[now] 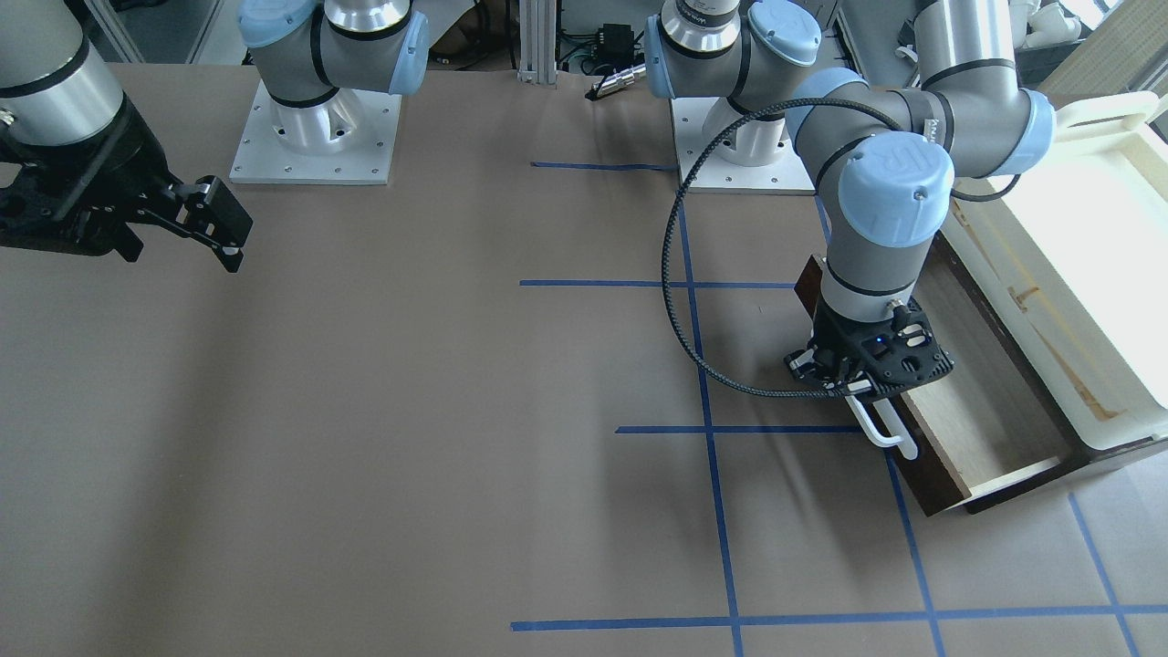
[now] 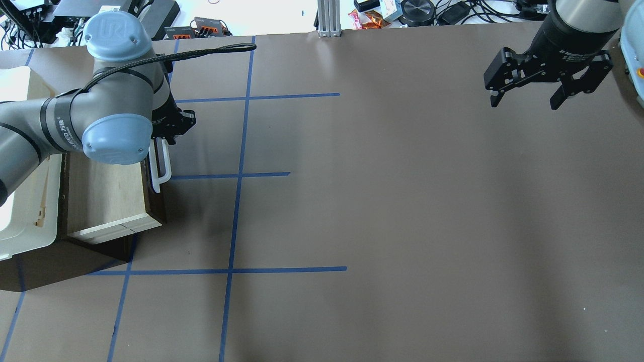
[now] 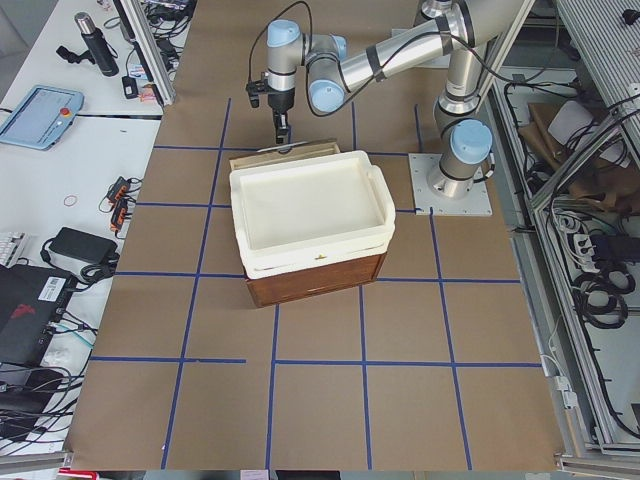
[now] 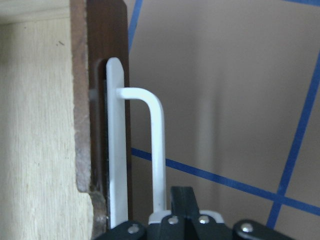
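A dark wooden box has an open drawer (image 1: pixel 985 438) with a pale interior and a white handle (image 4: pixel 157 135) on its front board (image 4: pixel 100 45). My gripper (image 1: pixel 865 389) is low at the handle, largely hidden by the wrist housing in the front and top views. In the left wrist view its black tips (image 4: pixel 182 210) sit at the lower part of the handle; whether they are shut on it cannot be told.
A white lid or tray (image 3: pixel 310 215) rests on top of the box. A second arm's black gripper (image 2: pixel 546 75) is at the top right of the top view. The taped floor between them is clear.
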